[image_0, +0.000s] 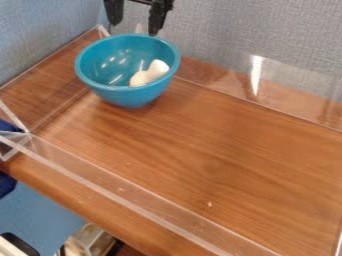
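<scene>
A teal bowl (127, 92) stands toward the back left of the wooden surface. Inside it lie a pale, cream-coloured object (150, 74) and what seems a smaller light piece, too small to name. My gripper (135, 16) is at the top edge of the view, above the back of the bowl, open, with its two dark fingers apart and nothing visible between them.
Clear low walls border the wooden surface (227, 160), whose middle and right are empty. Grey textured panels rise behind and at left. A dark blue object (7, 127) sits at the left edge, outside the wall.
</scene>
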